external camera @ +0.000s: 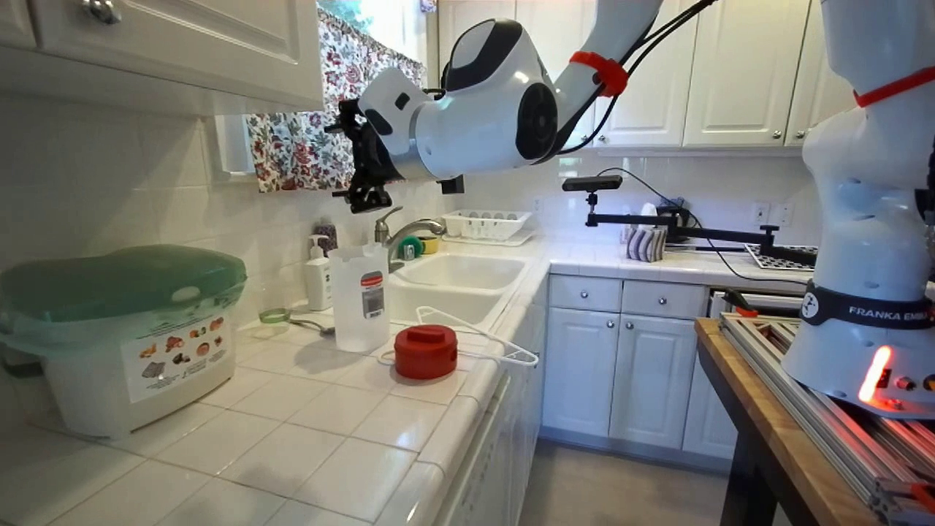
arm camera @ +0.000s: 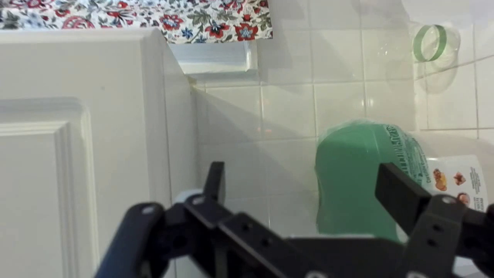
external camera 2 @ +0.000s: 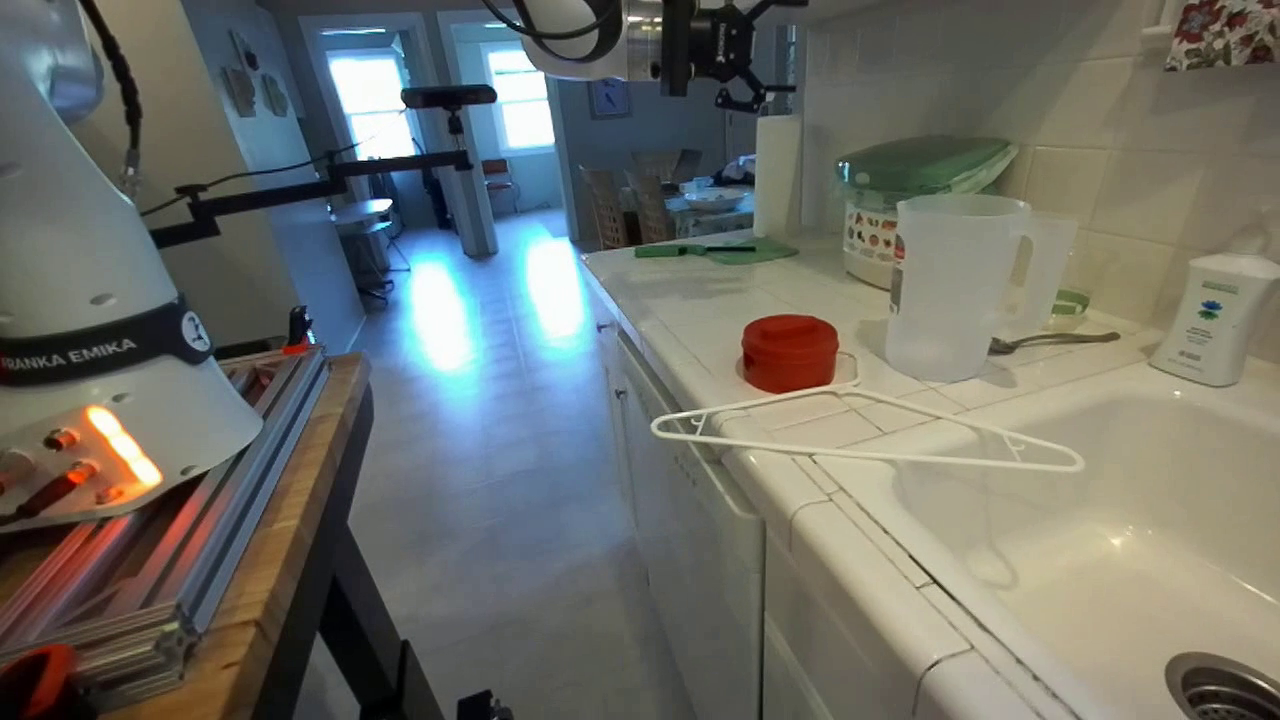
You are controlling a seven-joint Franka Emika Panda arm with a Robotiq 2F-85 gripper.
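Observation:
My gripper point(external camera: 334, 162) is raised high above the counter, near the tiled wall and the upper cabinet. In the wrist view its fingers point(arm camera: 215, 180) are wide open with nothing between them. Beyond them show wall tiles and the green lid point(arm camera: 354, 185) of a white bin. A round red container point(external camera: 426, 352) sits on the tiled counter, lidded, beside a tall translucent pitcher point(external camera: 360, 302). Partly over the sink edge lies a white hanger point(external camera 2: 864, 452). The bin point(external camera: 180, 351) stands to the left of these in exterior view 1.
An upper cabinet point(arm camera: 115, 139) is close beside the gripper, with a floral curtain point(arm camera: 217, 21) by it. A soap bottle point(external camera: 317, 276), a spoon point(external camera 2: 1056, 341) and a faucet point(external camera: 412, 229) are near the sink point(external camera: 456, 272). The front counter tiles are bare.

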